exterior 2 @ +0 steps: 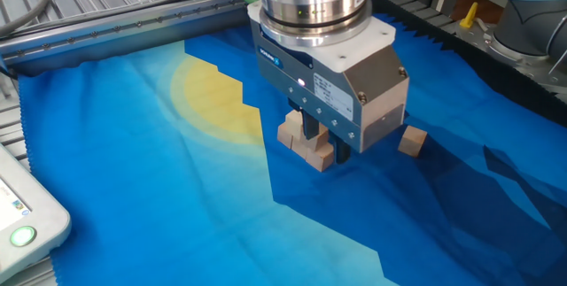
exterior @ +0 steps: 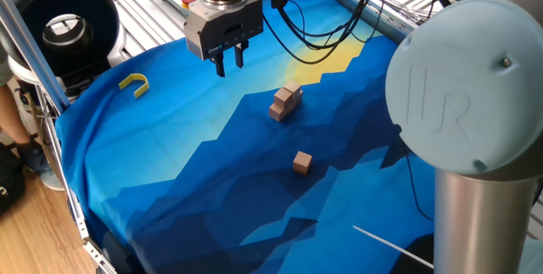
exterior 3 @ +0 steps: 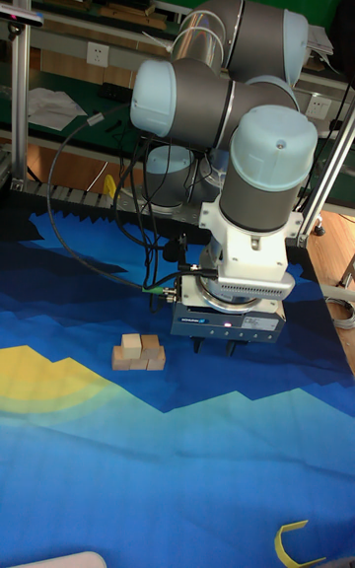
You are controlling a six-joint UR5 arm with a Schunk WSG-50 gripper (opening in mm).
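My gripper (exterior: pixel 230 60) hangs in the air above the cloth, its two fingers apart and nothing between them; it is open. In exterior view 1 a small pile of wooden cubes (exterior: pixel 285 102) stands to the right of and below the gripper in the picture, a bottom row with cubes on top. The same pile (exterior 3: pixel 138 352) shows whole in exterior view 3, left of the gripper (exterior 3: pixel 214 347). Exterior view 2 has the fingers partly covering the pile (exterior 2: pixel 299 149). One loose cube (exterior: pixel 302 163) lies apart from the pile on dark blue cloth; exterior view 3 does not show it.
A blue patterned cloth (exterior: pixel 195 189) covers the table, with wide bare areas around the cubes. A yellow curved piece (exterior: pixel 134 83) lies near the cloth's edge. Black cables (exterior: pixel 327 32) hang beside the gripper, and a control pendant (exterior 2: pixel 27 215) rests at the table's side.
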